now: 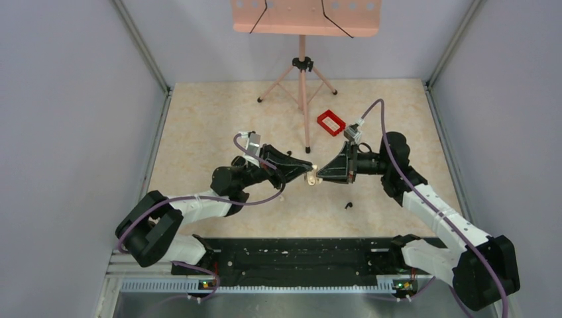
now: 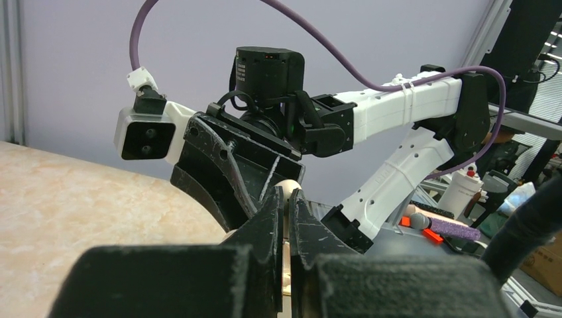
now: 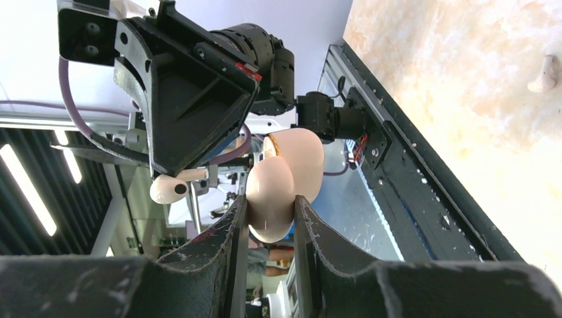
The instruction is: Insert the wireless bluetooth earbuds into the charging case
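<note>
In the right wrist view, the cream charging case [image 3: 270, 199] is held up with its lid [image 3: 301, 156] standing open, and my right gripper is shut on it. A cream earbud sits at the tip of my left gripper [image 1: 309, 166], which is shut on it; the earbud's round end shows above the fingertips in the left wrist view. In the top view, earbud and case are close together above the table's middle; whether they touch I cannot tell. A second cream earbud [image 3: 545, 76] lies on the table.
A red tray [image 1: 331, 122] lies toward the back, beside the foot of a pink stand [image 1: 303, 99]. Small black items [image 1: 348, 205] rest on the table. The table [image 1: 205, 132] is mostly clear on the left.
</note>
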